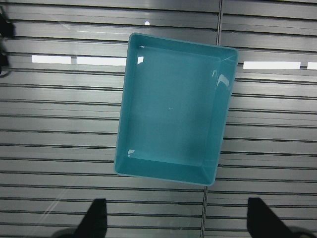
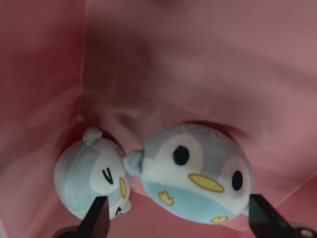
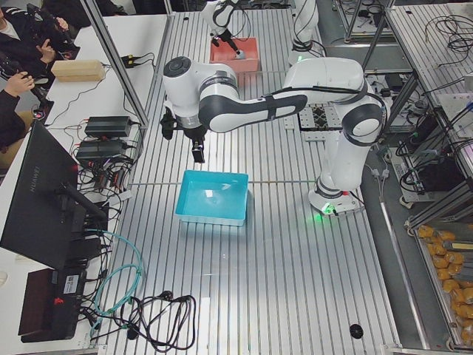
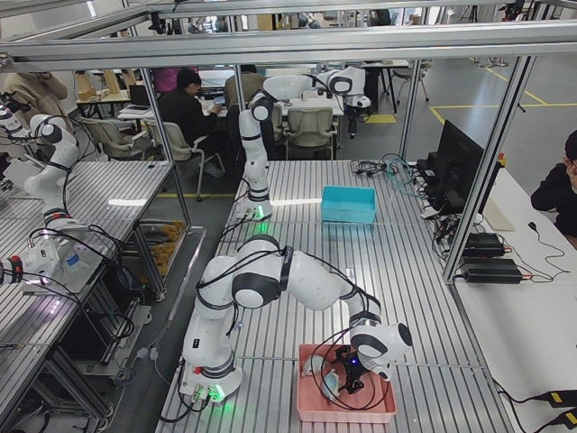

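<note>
A pink bin [image 4: 346, 409] holds two plush penguins: a larger one [image 2: 198, 173] and a smaller one [image 2: 84, 178] lying on its side at the left. My right gripper is down in that bin, open, its fingers spread at the penguins; the right wrist view does not show a firm grasp. My left gripper hangs open above an empty cyan bin [image 3: 213, 218], with nothing between its fingers.
Cables [image 3: 159, 318] lie at the near left of the metal table. A monitor [image 3: 44, 192] and black power boxes [image 3: 107, 126] line the side. The table between the two bins is clear.
</note>
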